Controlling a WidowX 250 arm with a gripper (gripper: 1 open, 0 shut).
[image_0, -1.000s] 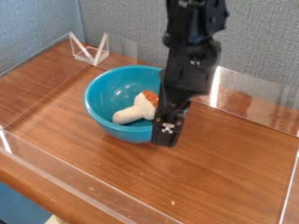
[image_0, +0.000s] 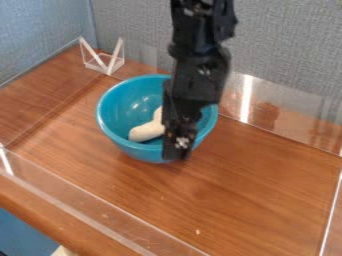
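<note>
A turquoise bowl (image_0: 123, 105) sits on the wooden table. Inside it lies a pale cream object (image_0: 144, 131), partly hidden behind my dark gripper (image_0: 179, 140). The gripper reaches down from the top in front of the right part of the bowl, its tip covering the near rim. The dark fingers blend together, and whether they hold anything is hard to make out.
A clear, V-shaped plastic piece (image_0: 102, 60) stands at the back left. A clear barrier runs along the back of the table (image_0: 261, 190). The right and front of the table are clear.
My gripper has shifted left, from the bowl's right rim to over its inside, now covering more of the cream object and hiding its orange end.
</note>
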